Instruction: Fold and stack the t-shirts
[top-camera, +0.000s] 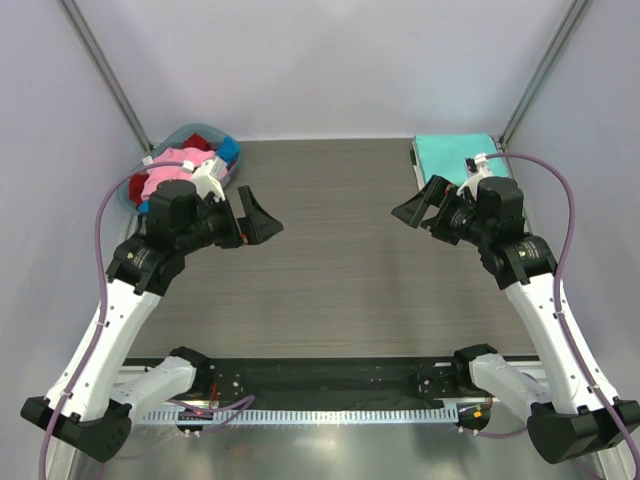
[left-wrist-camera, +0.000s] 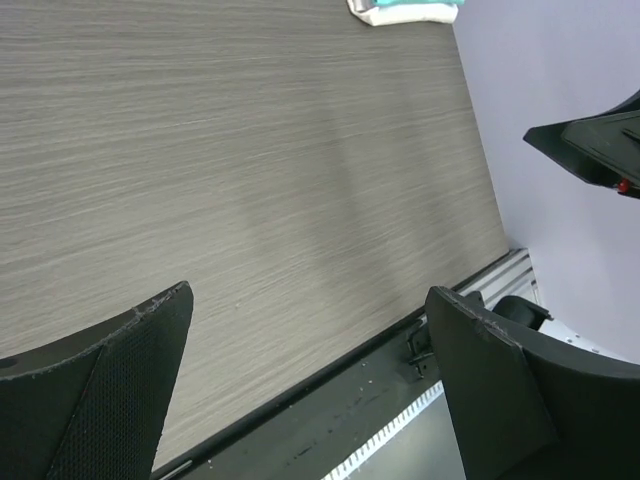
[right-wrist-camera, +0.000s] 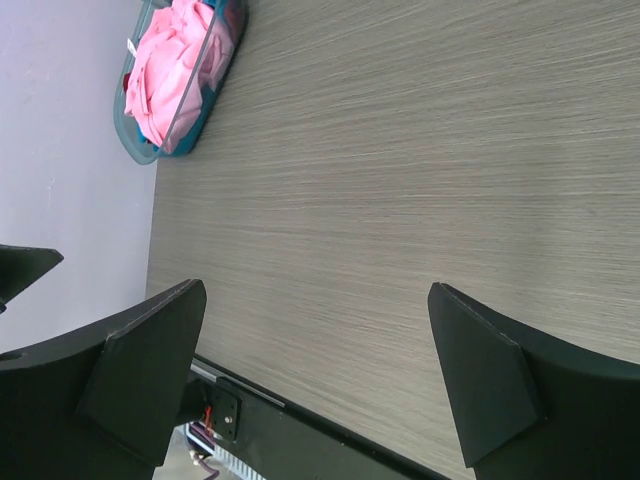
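Observation:
A blue plastic basket (top-camera: 226, 174) at the back left holds crumpled shirts, pink (top-camera: 172, 156), red and blue; it also shows in the right wrist view with the pink cloth (right-wrist-camera: 165, 65) on top. At the back right lies a folded turquoise cloth (top-camera: 445, 155) on a white pad, partly behind the right arm. My left gripper (top-camera: 258, 217) hangs open over the left of the table, right of and in front of the basket. My right gripper (top-camera: 425, 203) is open over the right side, in front of the turquoise stack. Both have nothing between their fingers.
The middle of the wooden table (top-camera: 330, 250) is bare and clear. Pale walls border it at the back and sides. A dark rail (top-camera: 320, 380) with cables runs along the front edge.

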